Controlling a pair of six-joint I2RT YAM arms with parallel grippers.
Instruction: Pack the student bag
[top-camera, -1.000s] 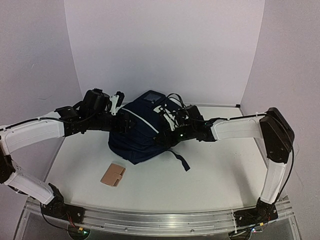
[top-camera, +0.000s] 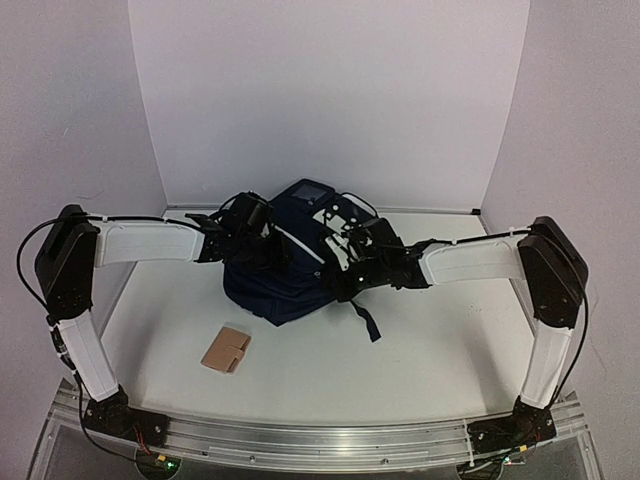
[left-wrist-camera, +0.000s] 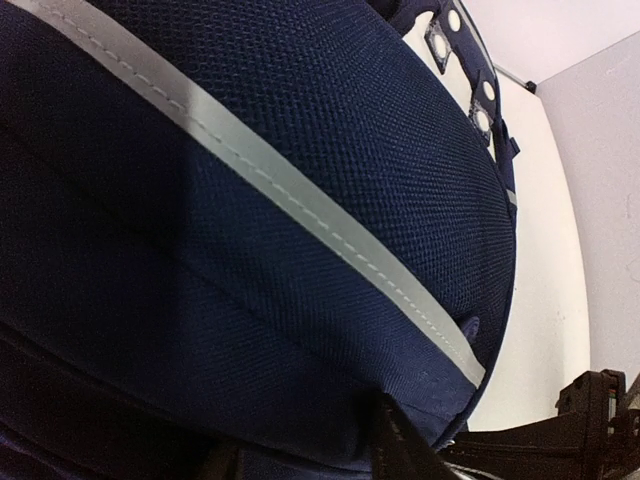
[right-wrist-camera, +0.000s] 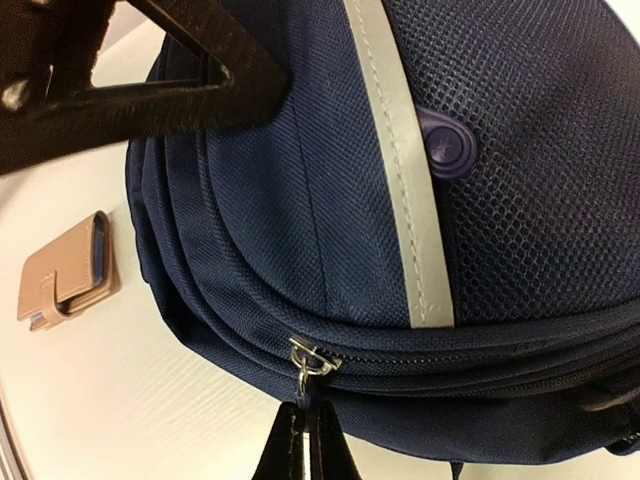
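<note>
A navy backpack (top-camera: 275, 300) with a grey stripe lies on the table between both arms. In the right wrist view, my right gripper is shut on the metal zipper pull (right-wrist-camera: 304, 375) at the bag's curved seam. Over the bag's left part hovers my left gripper (top-camera: 277, 258); in its own wrist view the dark fingers (left-wrist-camera: 400, 440) stand apart at the bottom edge, with navy fabric behind them and nothing seen held. A tan wallet-like case (top-camera: 226, 349) with a flap lies on the table in front of the bag. The bag's inside is hidden.
The two grippers are close together over the bag, and part of the left one (right-wrist-camera: 200, 90) fills the right wrist view's upper left. A dark strap (top-camera: 367, 322) trails off the bag's front right. Bare table (top-camera: 430, 360) spreads to the right and front.
My left arm has come in from the left, its gripper moving right over the bag towards the right one. The right gripper stays near the same seam. The bag has shifted slightly rightward; the case has not moved.
</note>
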